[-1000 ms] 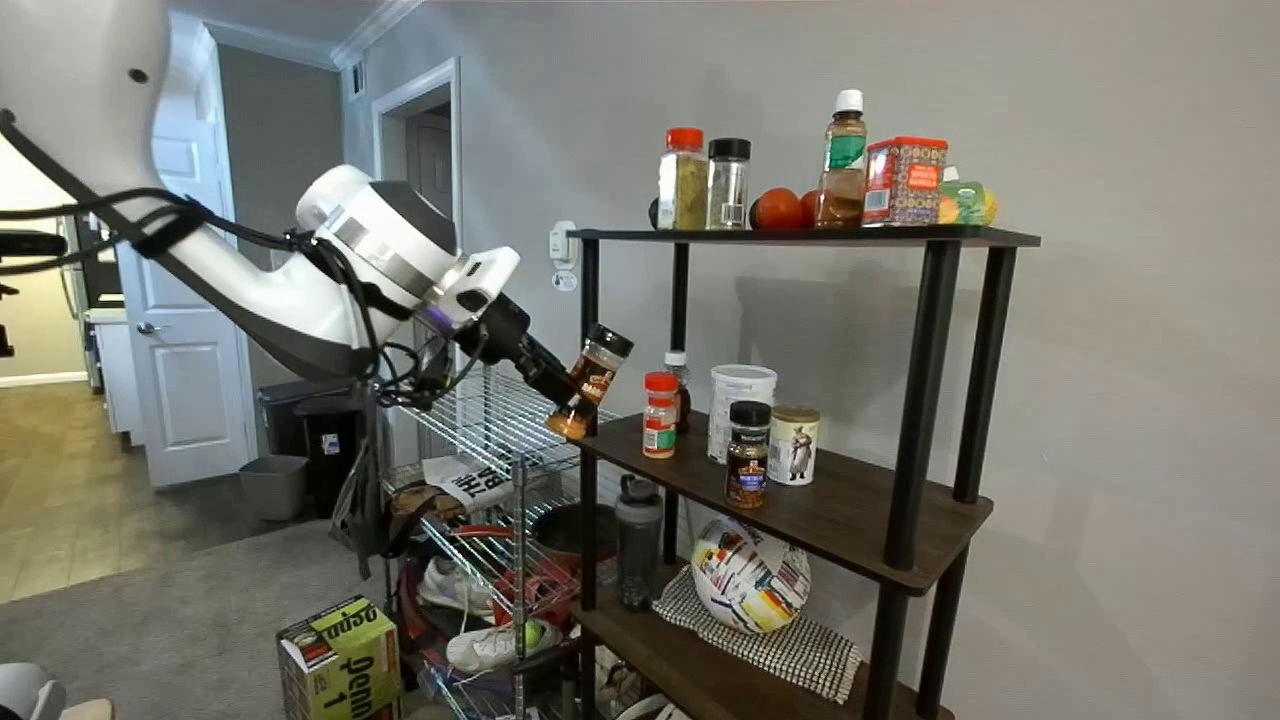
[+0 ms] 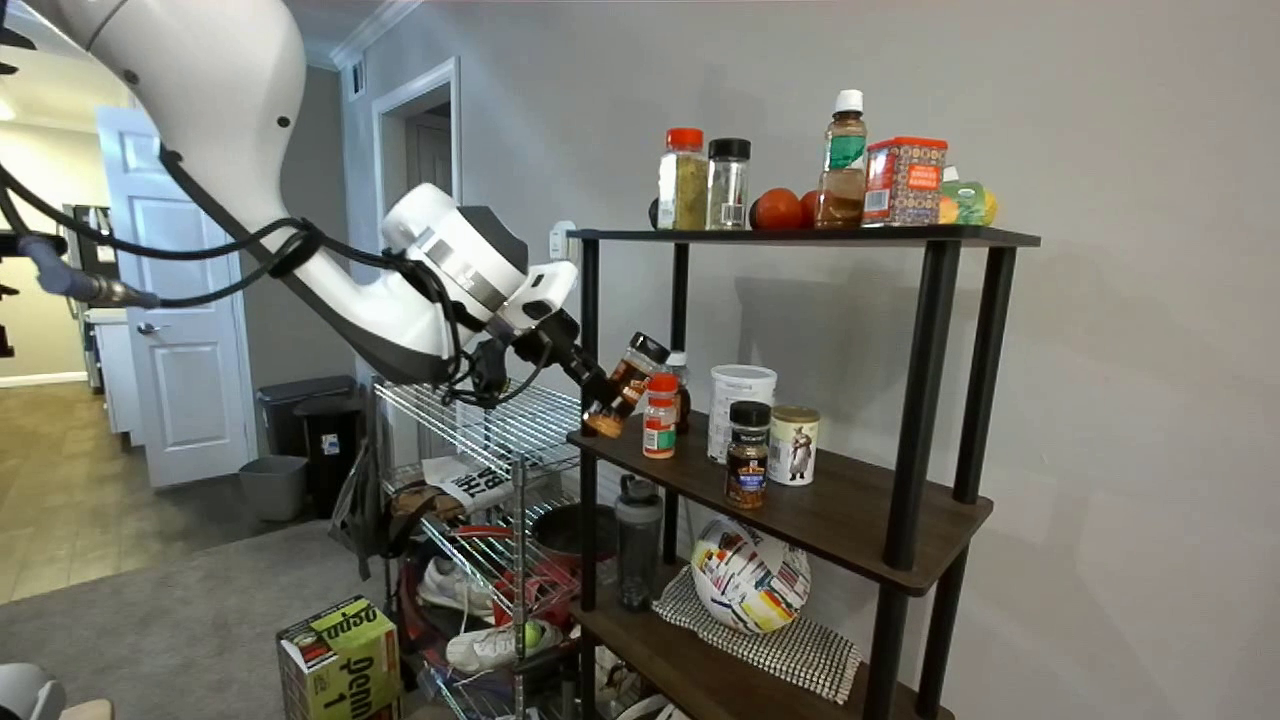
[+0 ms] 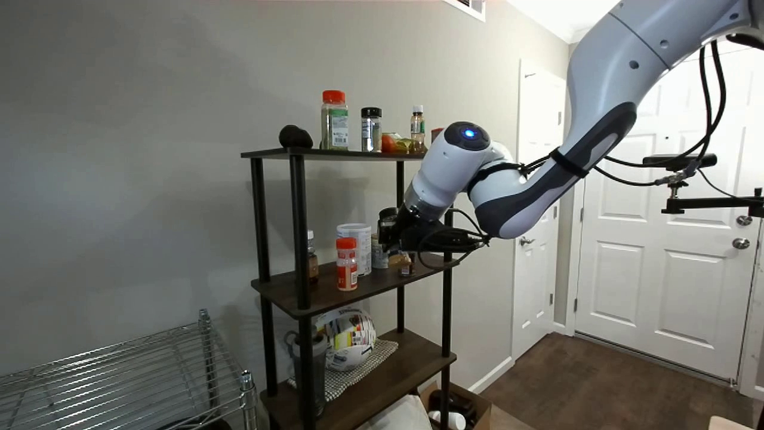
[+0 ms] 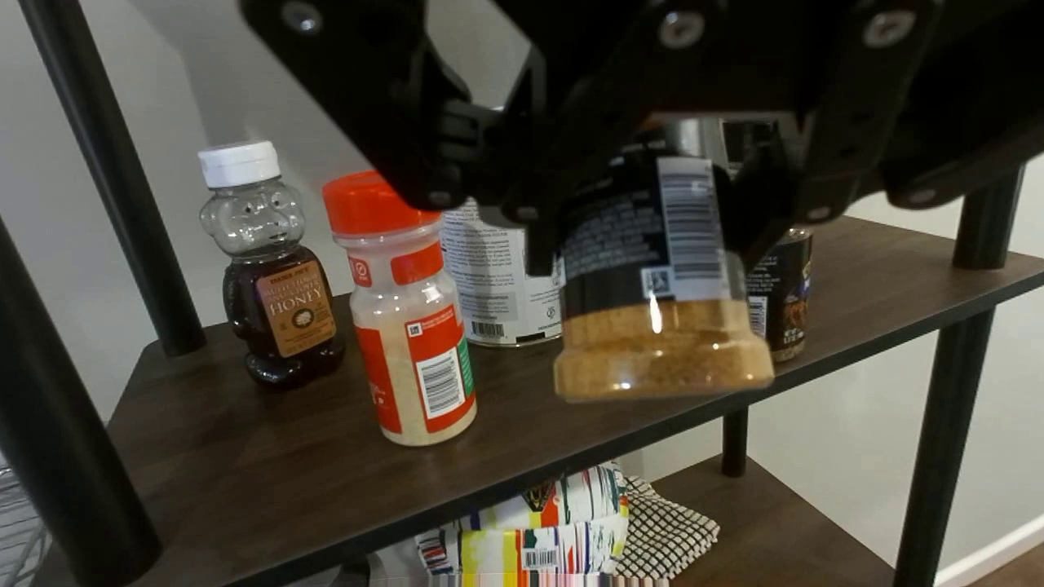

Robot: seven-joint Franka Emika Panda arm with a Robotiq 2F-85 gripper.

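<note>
A spice jar with a black cap, dark label and tan contents is held tilted in my gripper, which is shut on it. In the wrist view the black fingers close on the jar from both sides, and its base hangs clear of the shelf board. The dark middle shelf lies behind and below the jar. On that shelf stand a red-capped shaker, a honey bear bottle, a white canister, a dark spice jar and a tan can.
Black shelf posts rise at the corners. The top shelf bears several bottles, a red tin and tomatoes. A ball rests on the lower shelf. A wire rack adjoins on the left. Bare board shows at the middle shelf's right end.
The arm has moved rightward toward the shelf unit in exterior view 1, carrying the tilted jar closer to the red-capped shaker. The items on the shelves have not moved.
</note>
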